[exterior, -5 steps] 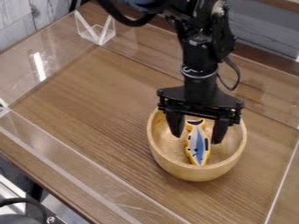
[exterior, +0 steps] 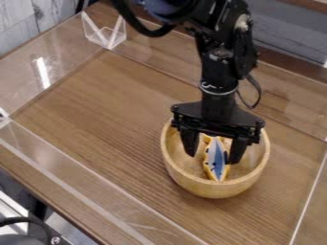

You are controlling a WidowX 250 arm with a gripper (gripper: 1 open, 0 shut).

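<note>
A round beige bowl (exterior: 182,172) sits on the wooden table toward the right. Inside it is an object striped orange, white and blue (exterior: 217,161). The black gripper (exterior: 215,144) reaches down into the bowl from above, its two fingers on either side of that object's upper end. The fingers stand apart; whether they touch the object I cannot tell.
A clear plastic piece (exterior: 105,29) is at the table's back left edge. The wooden table (exterior: 90,115) is bare left of the bowl. A dark cable lies off the table at the lower left.
The gripper has lowered slightly into the bowl, around the upper end of the striped object. The bowl looks unmoved.
</note>
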